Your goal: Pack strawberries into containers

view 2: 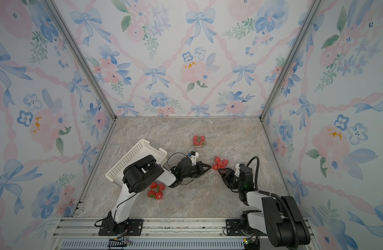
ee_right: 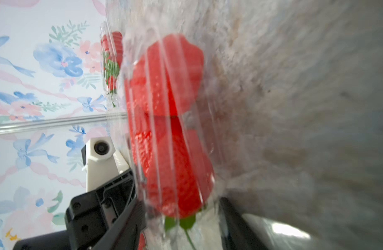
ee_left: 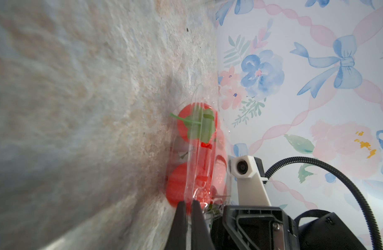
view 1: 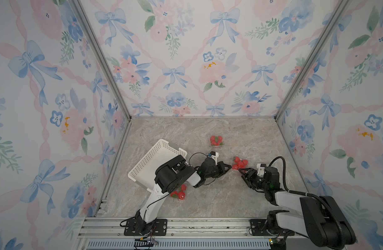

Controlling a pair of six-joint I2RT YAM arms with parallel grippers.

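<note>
A clear box of red strawberries (view 1: 240, 161) rests on the table between my two grippers. Reaching in from its left, my left gripper has its fingers shut at the box's near end in the left wrist view; whether a thin plastic edge lies between them is hard to see. My right gripper is partly open at the box's right side, its fingers spread wide, and the near end of the box shows between them in the right wrist view. A white basket (view 1: 143, 160) stands at the left, partly covered by my left arm.
Another strawberry box (view 1: 215, 140) stands farther back in the middle. Strawberries in a further box (view 2: 156, 191) show at the front left, beside my left arm. Bare table (view 1: 224, 200) lies in the front middle, and walls enclose the back and sides.
</note>
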